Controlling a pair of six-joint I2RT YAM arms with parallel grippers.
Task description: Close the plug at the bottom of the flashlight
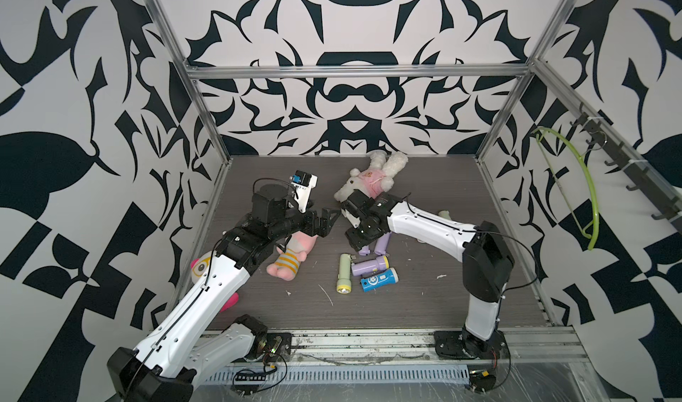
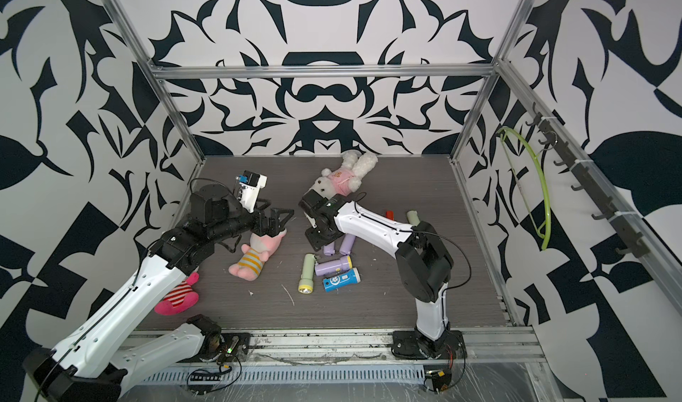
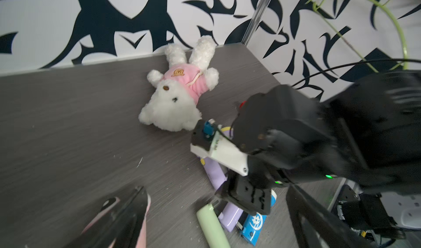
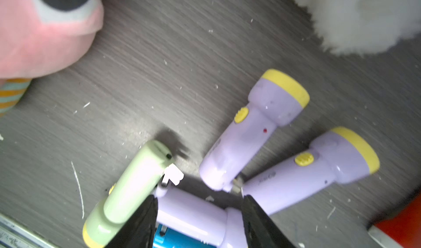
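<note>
Over the flashlights, my right gripper is part open with its fingers (image 4: pixel 258 223) apart and nothing held between them. Below it lie a light green flashlight (image 4: pixel 133 182), its pale plug (image 4: pixel 174 174) hanging open at the end, and a lavender flashlight (image 4: pixel 190 215) close beside that plug. Farther off are two more lavender flashlights, one in the middle (image 4: pixel 239 145) with a small pale plug (image 4: pixel 237 185) sticking out at its end, the other at the right (image 4: pixel 302 175). My left gripper stands open and empty, left of the right arm and above the table.
A blue flashlight (image 1: pixel 380 279) lies in front of the nearest lavender one. A pink plush toy (image 1: pixel 290 260) sits under the left arm, a white plush bear (image 1: pixel 373 181) at the back. A red object (image 4: pixel 401 221) lies to the right. The front right tabletop is clear.
</note>
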